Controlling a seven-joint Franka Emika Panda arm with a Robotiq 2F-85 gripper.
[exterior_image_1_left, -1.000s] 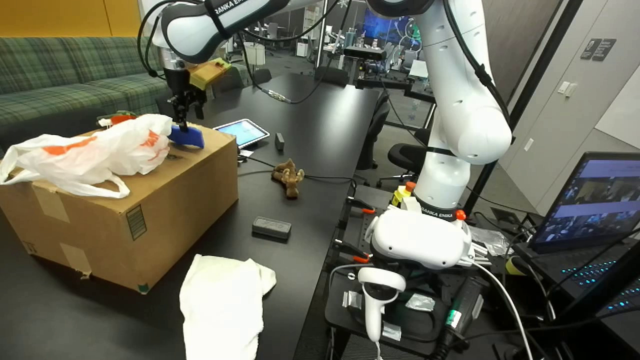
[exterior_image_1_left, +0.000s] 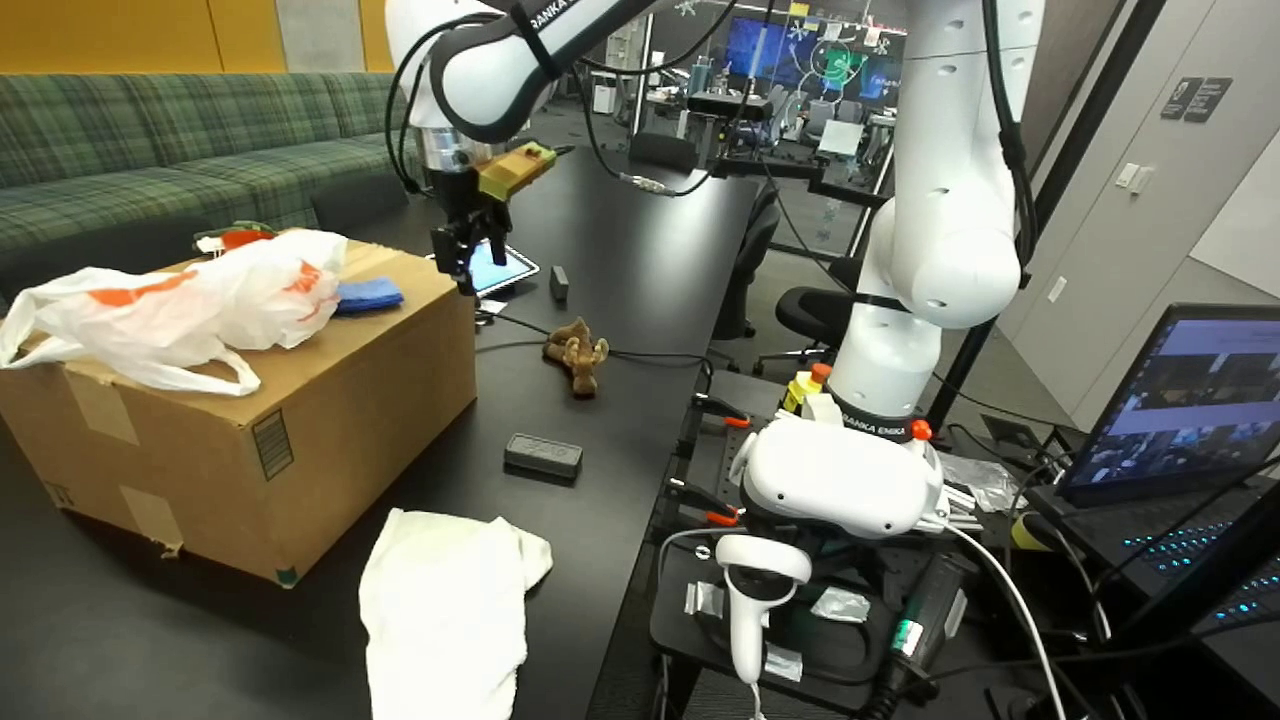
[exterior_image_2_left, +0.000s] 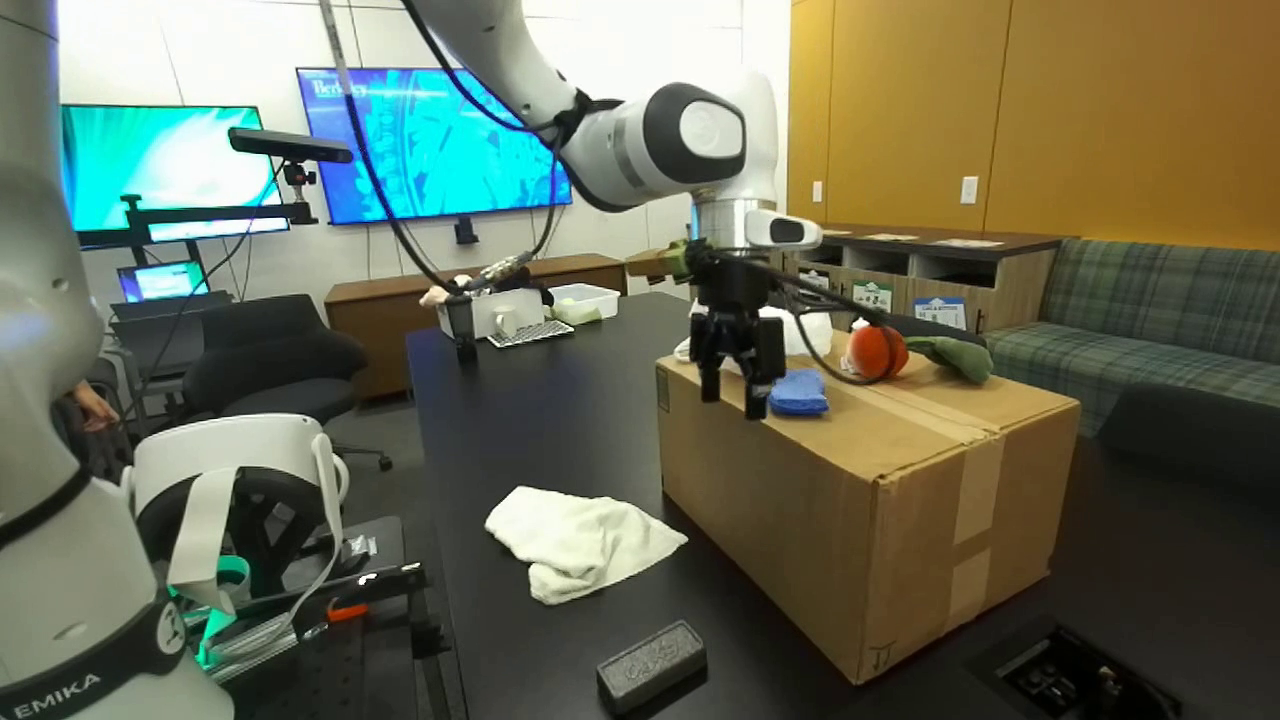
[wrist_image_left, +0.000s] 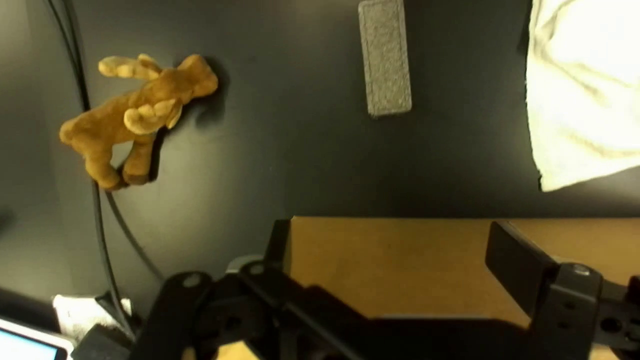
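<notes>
My gripper stands open in the wrist view, its two black fingers wide apart. Between them the brown cardboard box top (wrist_image_left: 390, 264) shows, and beyond them the black table. In the first exterior view the gripper (exterior_image_1_left: 482, 274) hangs by the box's far right end, in front of the tablet. A folded blue cloth (exterior_image_1_left: 369, 295) lies on the box beside the white plastic bag (exterior_image_1_left: 270, 288). The second exterior view has the gripper (exterior_image_2_left: 733, 403) in the air, empty, with the blue cloth (exterior_image_2_left: 798, 392) behind it on the box.
A brown plush moose (wrist_image_left: 138, 114), a dark grey eraser (wrist_image_left: 385, 60) and a white towel (wrist_image_left: 591, 90) lie on the black table. Black cables run past the moose. A tablet (exterior_image_1_left: 498, 270) lies near the box. An orange-red round object (exterior_image_2_left: 878, 352) rests on the box.
The gripper has moved from just above the blue cloth to the right, off past the box's edge. The cloth, raised on edge earlier, now lies lower on the box.
</notes>
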